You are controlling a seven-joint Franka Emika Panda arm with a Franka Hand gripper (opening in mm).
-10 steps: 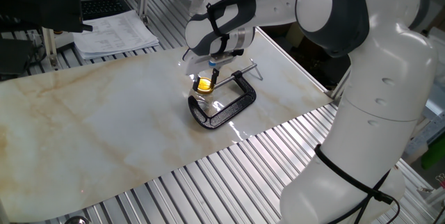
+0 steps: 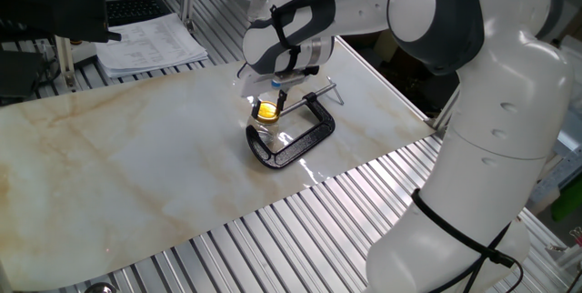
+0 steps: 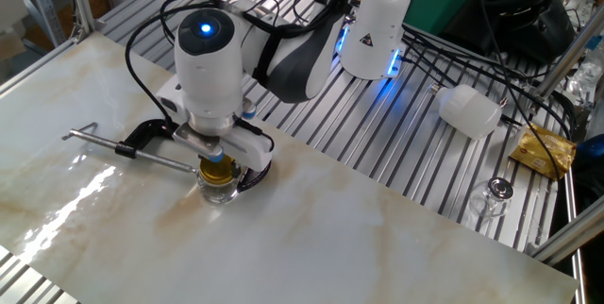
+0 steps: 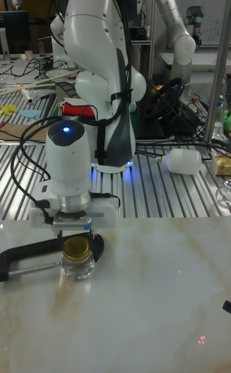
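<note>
A clear glass jar with a yellow-gold lid point(image 2: 266, 112) stands on the marbled board, and its glass body point(image 4: 80, 269) shows below the lid. Around it lies a black C-clamp point(image 2: 293, 151), whose metal screw point(image 3: 148, 156) reaches to the jar's side. My gripper point(image 2: 268, 108) points down over the jar, with a dark fingertip point(image 2: 281, 103) close beside the lid and the other at its opposite side. Whether the fingers press on the lid or only flank it, I cannot tell. In the second exterior view, the hand hides part of the lid.
The marbled board point(image 2: 109, 175) is clear over a wide area away from the clamp. On the slatted metal table are a white rounded object point(image 3: 469, 111), a small glass jar point(image 3: 495, 195) and a gold packet point(image 3: 543, 151). Papers point(image 2: 150, 47) lie beyond the board.
</note>
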